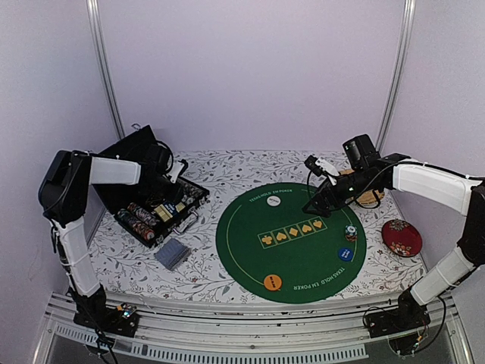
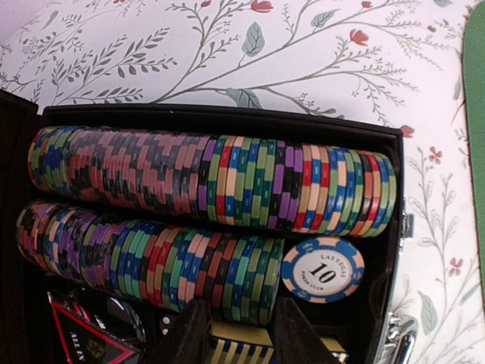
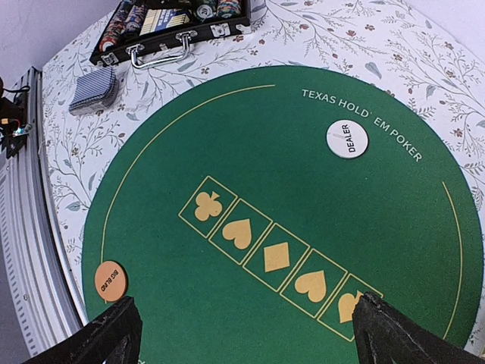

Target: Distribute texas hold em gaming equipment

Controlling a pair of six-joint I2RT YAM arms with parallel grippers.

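Note:
An open black chip case (image 1: pixel 136 236) sits at the left, my left gripper over it, part open, its tips low among chip rows (image 2: pixel 136 167), a loose 10 chip (image 2: pixel 322 269) and yellow-striped pieces (image 2: pixel 239 349); whether anything is between the fingers is unclear. The green poker mat (image 1: pixel 250 235) bears a dealer button (image 3: pixel 347 139), an orange big blind button (image 3: pixel 111 280), a blue button (image 1: pixel 345 254) and a small chip stack (image 1: pixel 350 231). My right gripper stands open above the mat's right part.
A deck-like grey block (image 1: pixel 172 254) lies before the case. At the right are a red patterned round item (image 1: pixel 402 237) and a wooden piece (image 1: pixel 373 199) behind the right arm. Patterned table is bare between case and mat and at the back.

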